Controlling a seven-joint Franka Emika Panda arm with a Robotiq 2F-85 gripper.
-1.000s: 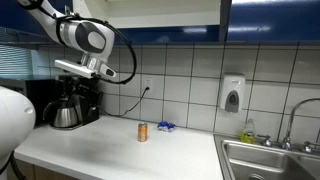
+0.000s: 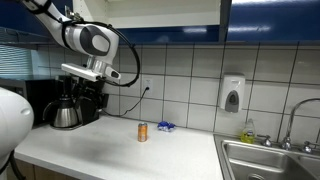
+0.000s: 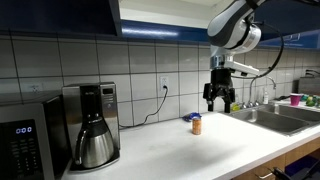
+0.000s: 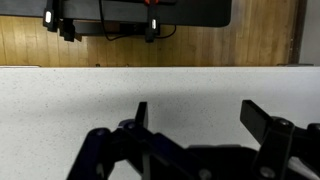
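Observation:
My gripper is open with empty space between its fingers. It hangs above the white counter, near the front edge in the wrist view. An orange can stands upright on the counter, apart from the gripper. Behind it, near the tiled wall, lies a blue packet. Exterior view 2 has the same can to the left of my gripper in the image.
A coffee maker with a steel carafe stands beside a microwave. Across the counter is a sink with a faucet and a yellow-green bottle. Between coffee maker and can the counter is bare.
My arm has shifted slightly to the right in exterior view 1. The can and the blue packet stay where they were.

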